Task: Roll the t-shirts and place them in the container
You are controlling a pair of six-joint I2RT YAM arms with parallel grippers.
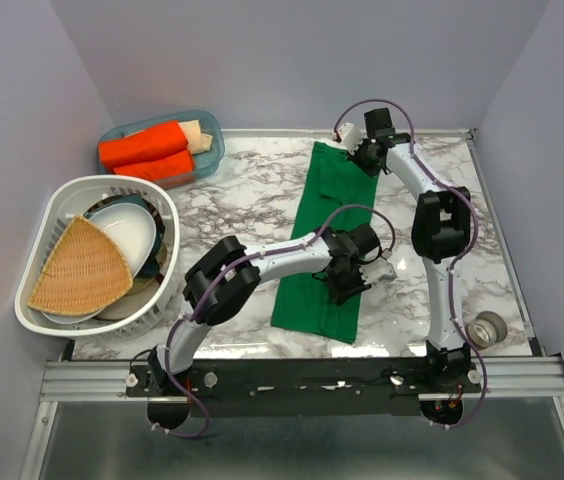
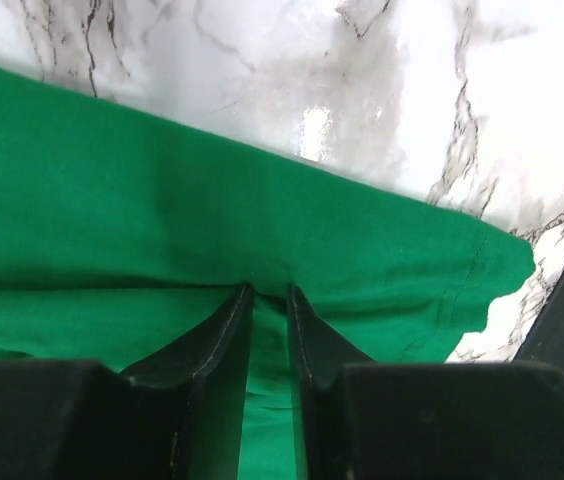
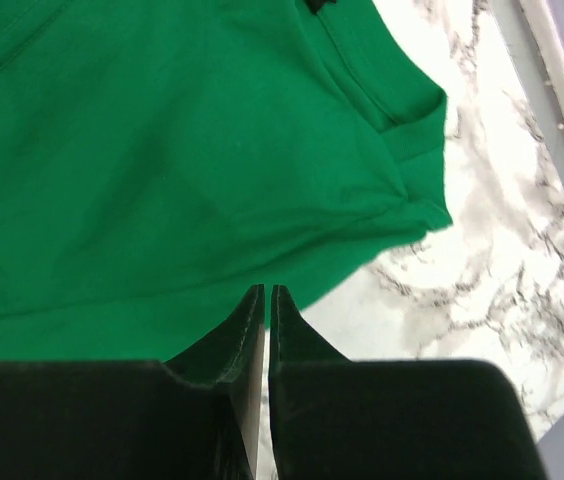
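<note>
The green t-shirt (image 1: 312,215) lies flat as a long strip, running from the back of the marble table towards the front. My left gripper (image 1: 339,296) is down at its near part; in the left wrist view a narrow gap with green cloth (image 2: 212,220) behind it shows between the fingertips. At the far right corner of the shirt is my right gripper (image 1: 372,170). Its fingertips (image 3: 255,298) stand only slightly apart over the cloth's edge (image 3: 302,275) in the right wrist view. Both arms hide parts of the shirt.
A blue-grey bin (image 1: 212,160) with orange rolled cloths (image 1: 144,145) stands at the back left. In front of it is a white basket (image 1: 32,300) with dishes and a wicker piece. A metal cup (image 1: 486,329) lies at the right. Bare marble surrounds the shirt.
</note>
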